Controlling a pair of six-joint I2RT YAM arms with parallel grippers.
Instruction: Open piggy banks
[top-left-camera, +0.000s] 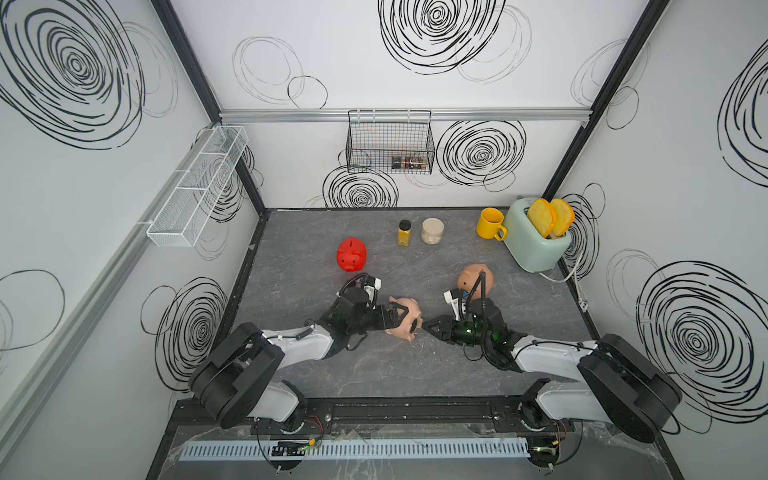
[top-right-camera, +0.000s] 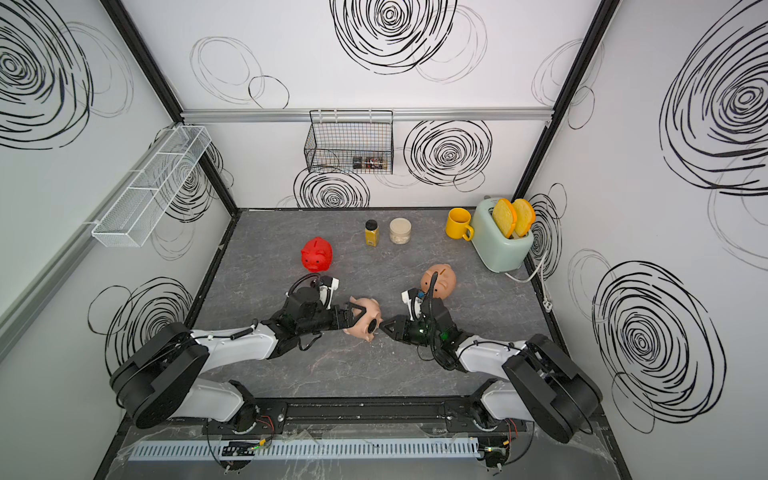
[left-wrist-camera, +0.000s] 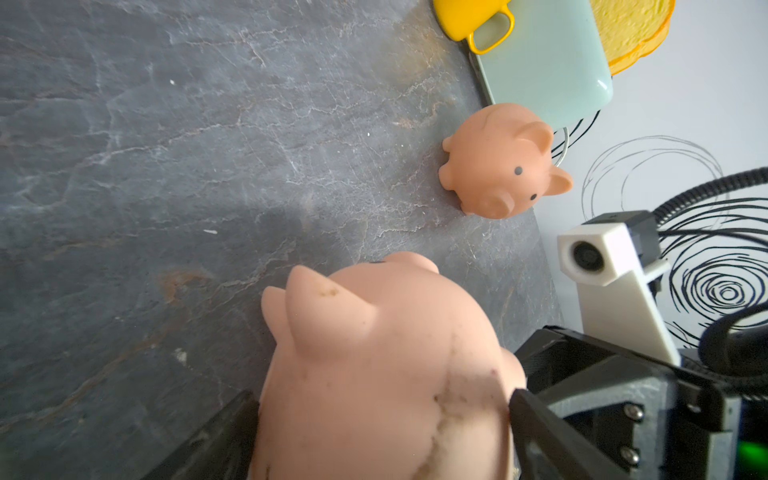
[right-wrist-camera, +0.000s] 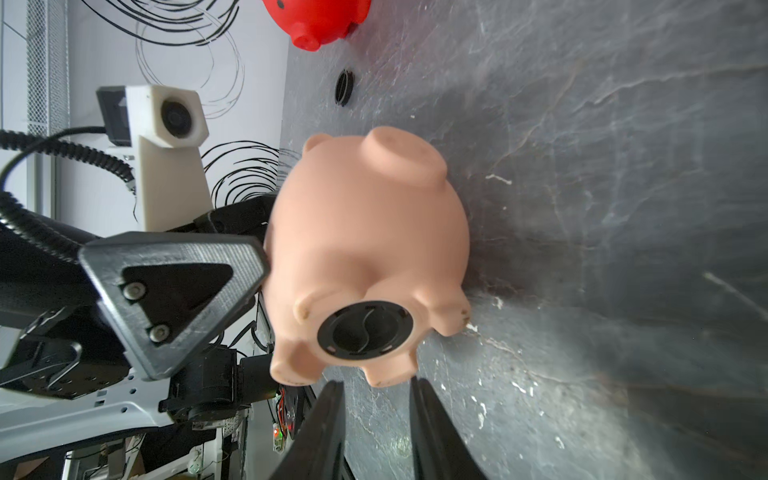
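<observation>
The light pink piggy bank (top-left-camera: 406, 319) is tipped in the middle of the table, its belly and round black plug (right-wrist-camera: 365, 330) facing my right gripper. That plug still sits in the belly. My left gripper is spread wide, one finger on each side of this bank's body; whether both press on it is hard to tell. The right gripper's fingers stand a little apart with nothing between them, just short of the bank's feet. An orange-toned piggy bank (left-wrist-camera: 500, 160) stands behind the right arm. A red piggy bank (top-left-camera: 351, 254) stands farther back on the left.
A loose black plug (right-wrist-camera: 345, 86) lies near the red bank. Along the back stand a spice jar (top-left-camera: 404, 233), a white-lidded jar (top-left-camera: 432, 231), a yellow mug (top-left-camera: 489, 223) and a mint toaster (top-left-camera: 534, 244). Table front is clear.
</observation>
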